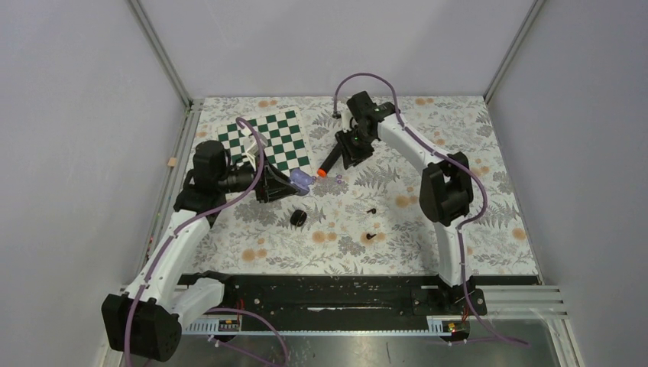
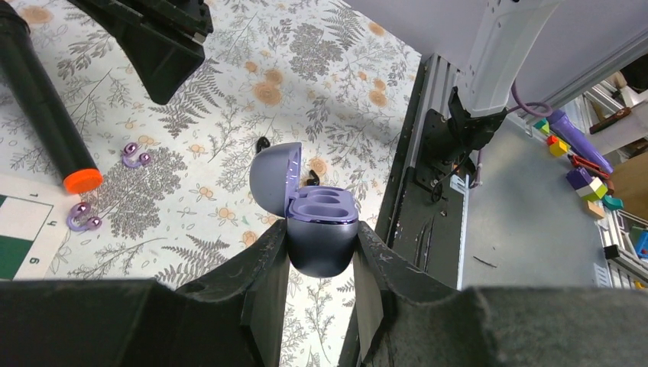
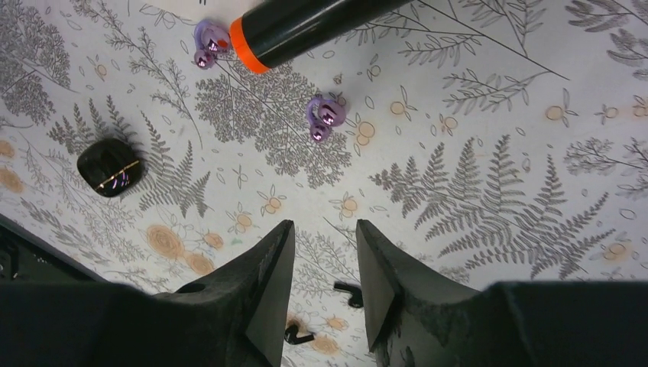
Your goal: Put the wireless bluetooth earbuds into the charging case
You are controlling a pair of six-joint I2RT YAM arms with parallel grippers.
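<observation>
My left gripper is shut on a lavender charging case (image 2: 321, 237) with its lid raised and empty wells showing. Two purple earbud pieces lie near the orange-tipped tube: one (image 3: 330, 115) below it, another (image 3: 215, 40) by its end. My right gripper is part open above them, nothing visible between its fingers. A black rounded case (image 3: 107, 168) and two small black earbuds (image 3: 348, 287) lie on the patterned mat.
The black tube (image 1: 332, 157) lies between the arms, beside a green checkerboard (image 1: 271, 130). The front and right of the mat (image 1: 413, 252) are mostly clear, bordered by the dark table edge.
</observation>
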